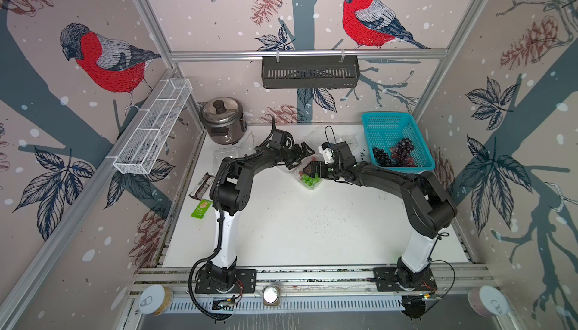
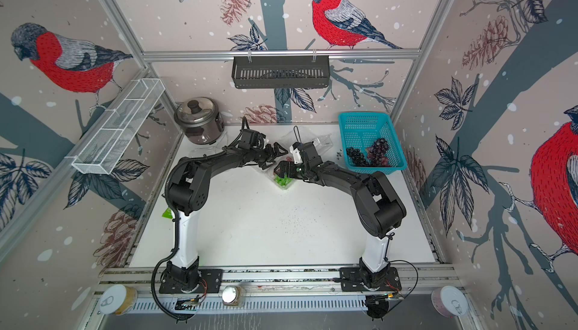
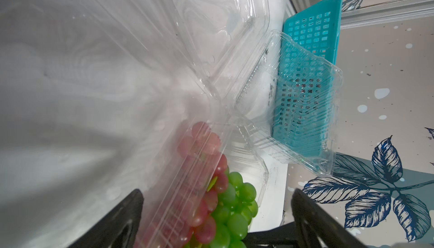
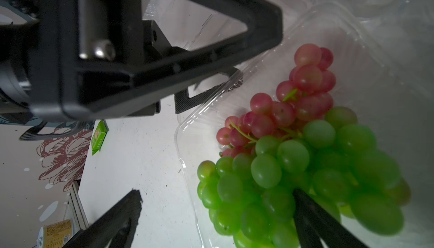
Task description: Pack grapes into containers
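A clear plastic container (image 4: 370, 71) on the middle of the table holds red grapes (image 4: 307, 78) and green grapes (image 4: 271, 171). My left gripper (image 1: 301, 154) stands open beside and just above it, toward its back left. My right gripper (image 1: 318, 168) is open over the grapes, its fingertips at the container's near part in the right wrist view. More clear plastic containers or lids (image 3: 212, 31) lie behind, near both grippers. A teal basket (image 1: 397, 125) at the back right holds dark and red grape bunches (image 1: 402, 152).
A steel cooker (image 1: 221, 126) stands at the back left. A brown-wrapped snack (image 1: 202, 185) and a green packet (image 1: 201, 208) lie at the left edge. The front middle of the table is clear. A dark rack (image 1: 310, 71) hangs on the back wall.
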